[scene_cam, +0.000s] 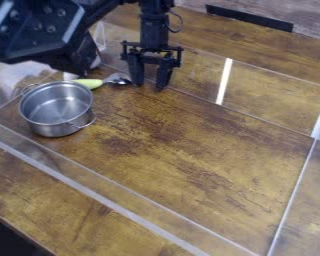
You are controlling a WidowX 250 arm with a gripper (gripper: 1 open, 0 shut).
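My gripper (151, 70) hangs at the top middle, fingers apart, low over the wooden table beside a metal spoon-like utensil (117, 80). A yellow-green handled object (88, 83) lies just left of it. A steel pot (56, 108) stands at the left. I cannot tell whether my fingertips touch the utensil.
The wooden table (190, 170) is clear across the middle and right, with pale edges of clear plastic along it. A black robot arm part fills the upper left, over a whitish object at the left edge.
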